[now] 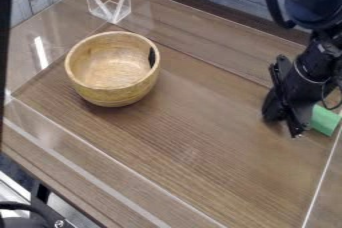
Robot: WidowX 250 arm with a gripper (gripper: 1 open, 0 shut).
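My black gripper [281,112] is low over the right side of the wooden table, its fingertips down near the surface. A green block [321,121] lies at the right, just beside the fingers and partly hidden behind them. Whether anything is between the fingers is hidden by the dark, overlapping parts of the gripper.
A wooden bowl [112,94] stands on the left of the table [187,172]. A clear plastic piece [110,7] is at the back left. The middle and front of the table are bare.
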